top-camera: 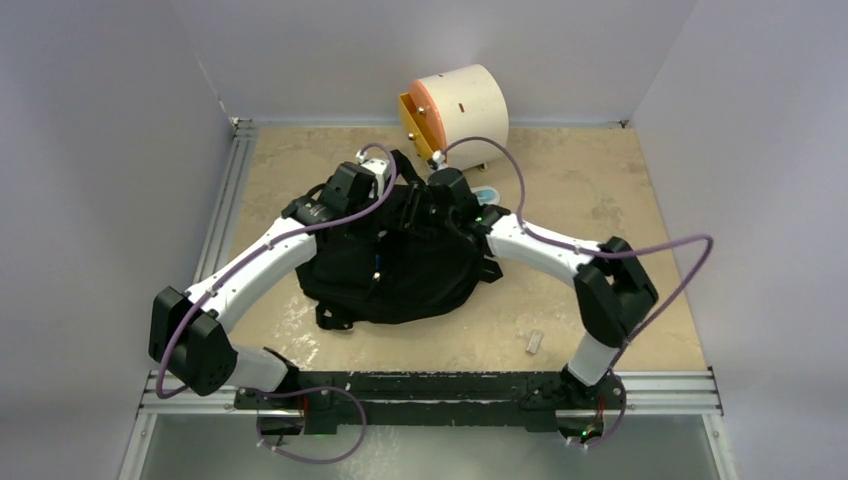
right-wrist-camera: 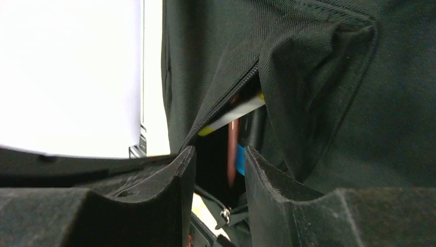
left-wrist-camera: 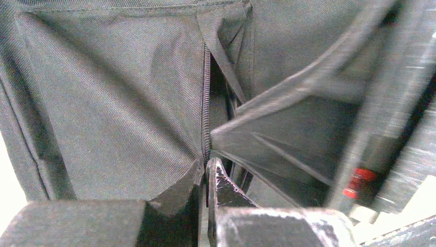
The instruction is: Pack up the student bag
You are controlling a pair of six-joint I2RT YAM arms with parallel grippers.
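Note:
A black bag [top-camera: 425, 285] lies on the table with its zipped mouth parted. My left gripper is shut on the zipper edge of that mouth. Over the opening, my right gripper is open, with a gap between its fingertips and nothing held. Through the gap a white and yellow stick-like item [right-wrist-camera: 234, 116] shows inside the bag, along with a reddish-brown stick [right-wrist-camera: 233, 149] and something blue [right-wrist-camera: 240, 158]. A metal zipper pull [right-wrist-camera: 225, 213] hangs at the near end. The rest of the bag's inside is hidden.
At the back stands a white round drawer unit [top-camera: 470, 105] with its yellow drawer [top-camera: 415, 125] pulled out. A blue and white item [top-camera: 486, 195] lies behind the right gripper. One small pale block [top-camera: 534, 342] rests at front right; the table's right side is otherwise clear.

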